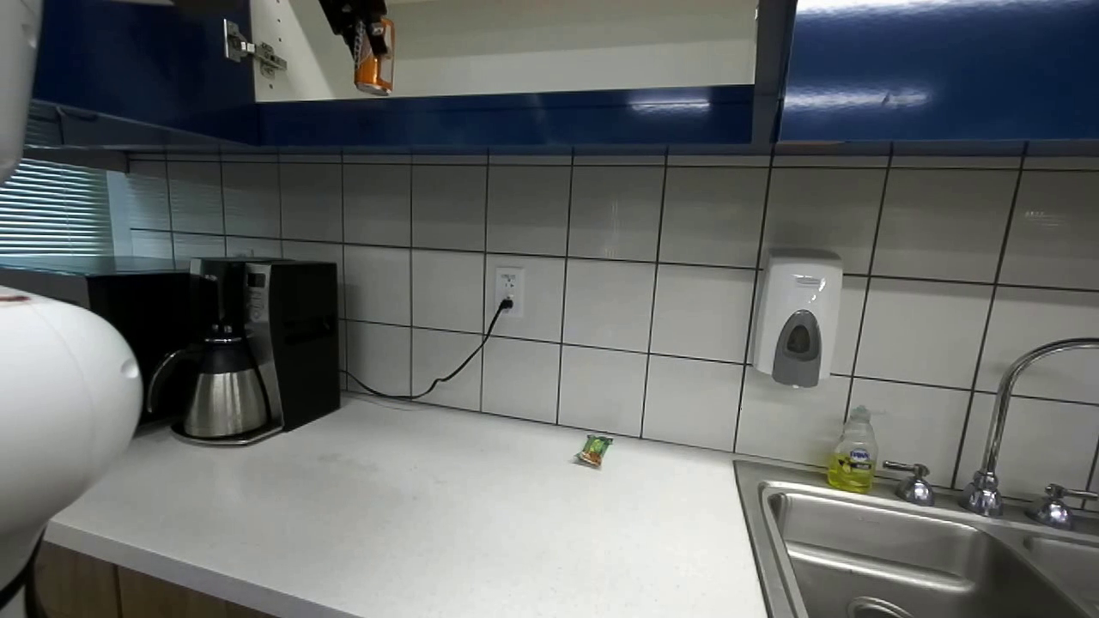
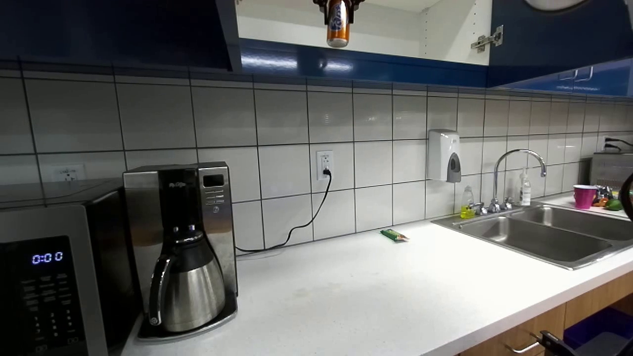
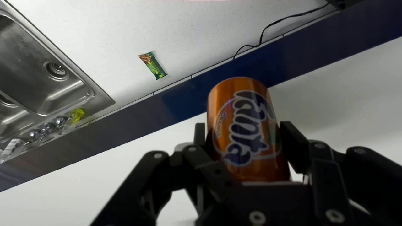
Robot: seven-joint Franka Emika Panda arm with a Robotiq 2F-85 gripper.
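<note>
An orange Fanta can [image 3: 245,128] is gripped upright between the black fingers of my gripper, which is shut on it. Exterior view 1 has the can [image 1: 373,70] in front of the opening of the blue wall cabinet [image 1: 505,122], toward its left side, with its base just above the lower blue edge. From the other side, the can [image 2: 339,26] hangs below my gripper [image 2: 338,7], apart from the cabinet's front edge as far as I can see. Most of the gripper is cut off by the top of both exterior views.
Open cabinet doors with hinges [image 1: 252,48] flank the opening, and the visible shelf space [image 1: 577,51] looks bare. Below, the counter holds a coffee maker [image 2: 187,249], a microwave [image 2: 53,267] and a green-wrapped bar [image 3: 153,65]. A sink [image 1: 886,546] lies to the right.
</note>
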